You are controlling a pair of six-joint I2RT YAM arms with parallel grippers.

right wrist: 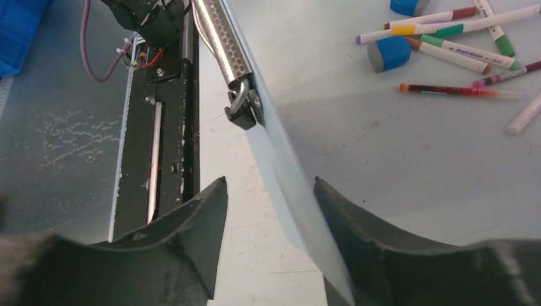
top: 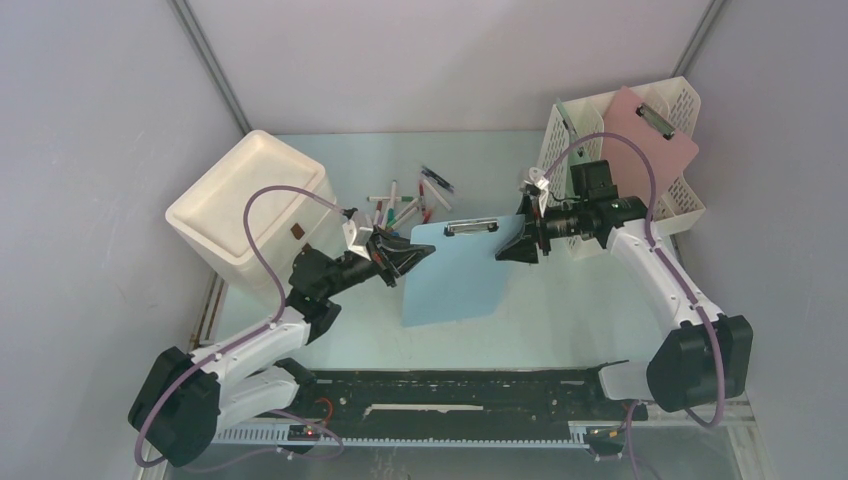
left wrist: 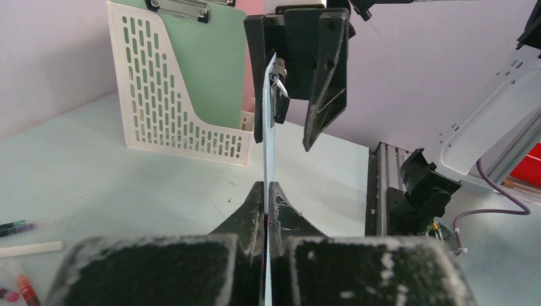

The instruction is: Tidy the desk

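A light blue clipboard (top: pixel 455 280) is held upright over the desk, its metal clip at the top. My left gripper (top: pixel 410 258) is shut on its left edge; the left wrist view shows the thin board between the fingertips. My right gripper (top: pixel 525 240) is at the board's right edge, part open, with that edge between its fingers in the right wrist view (right wrist: pixel 271 204). A pink clipboard (top: pixel 645 150) and a green one (left wrist: pixel 204 76) stand in the white file holder (left wrist: pixel 140 83). Markers and pens (right wrist: pixel 459 57) lie loose on the desk.
A cream box (top: pixel 240 190) stands at the left. The file holder fills the back right. Blue blocks (right wrist: pixel 389 54) lie among the markers. The front right of the desk is clear.
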